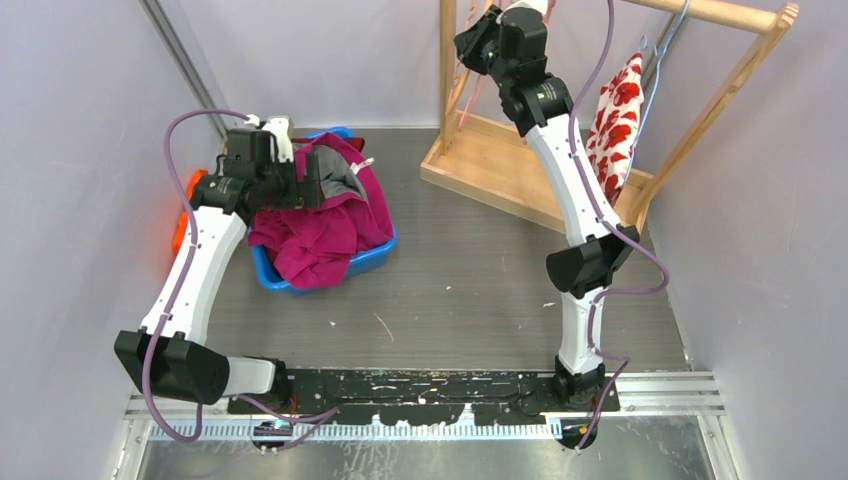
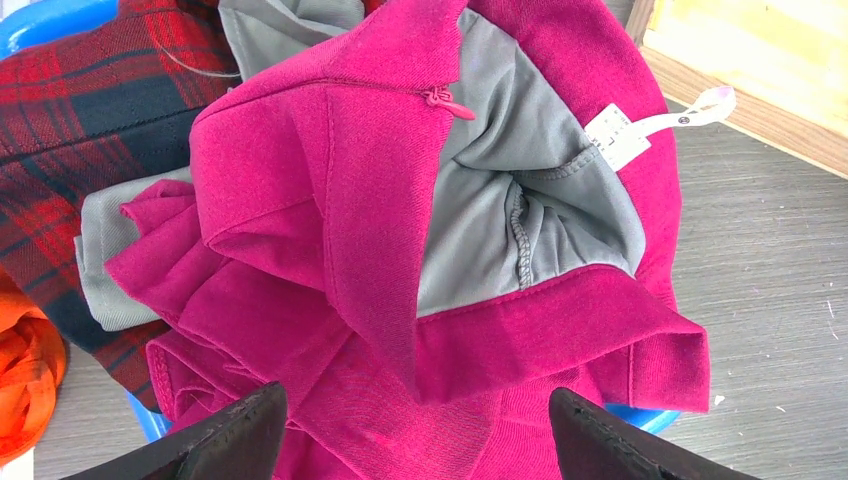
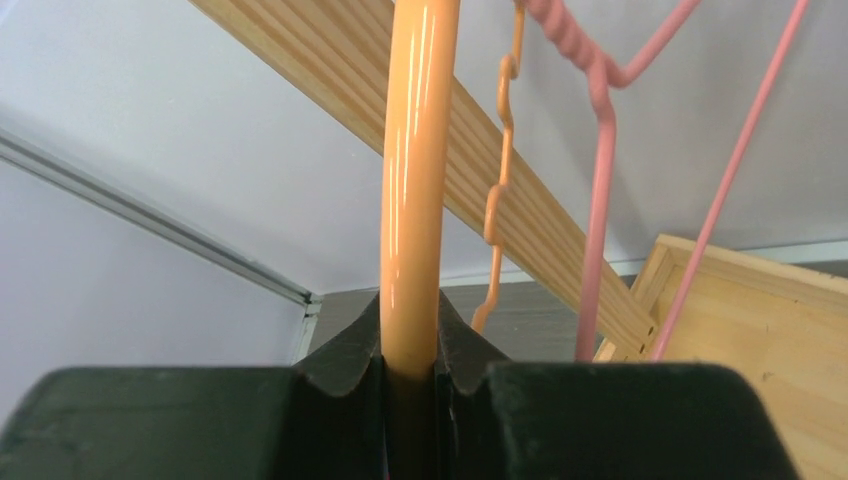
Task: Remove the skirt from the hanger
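A magenta skirt [image 1: 330,225] with grey lining lies bunched in the blue basket [image 1: 371,259]. The left wrist view shows the skirt [image 2: 380,180] off any hanger, its zip and white tag uppermost. Over it my left gripper stands open, with no cloth clearly pinched between its fingers. My right gripper is shut on the orange hanger [image 3: 413,200], which is up at the wooden rack [image 3: 500,190]. No garment shows on that hanger in the right wrist view. In the top view the right arm partly hides the hanger.
Pink hangers [image 3: 597,200] hang close beside the orange one. A red-flowered white garment [image 1: 614,125] on a blue hanger is at the rack's right. Plaid cloth [image 2: 100,110] lies under the skirt, and orange cloth [image 2: 25,370] is beside the basket. The middle floor is clear.
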